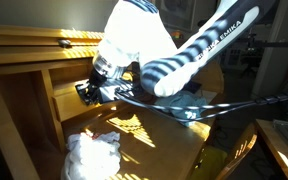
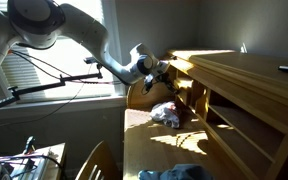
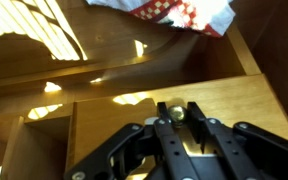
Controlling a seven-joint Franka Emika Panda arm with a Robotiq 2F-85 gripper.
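Note:
In the wrist view, a small round metal knob (image 3: 177, 113) stands on a light wooden drawer front (image 3: 209, 98). My gripper is shut on this knob, its black fingers close around it. In exterior view 1 the gripper (image 1: 90, 92) is at the drawer front (image 1: 68, 104) under the desk's shelf, and the knob is hidden there. From the other side, in exterior view 2, the gripper (image 2: 168, 84) is at the far end of the desk hutch, its fingertips too dark to make out.
A crumpled white cloth with red patterning (image 3: 189, 12) lies on the desktop near the drawer. Farther along the desk is a blue-grey cloth (image 2: 184, 172). Open cubbies (image 2: 224, 135) line the hutch, and wooden dividers (image 3: 39, 145) stand beside the drawer.

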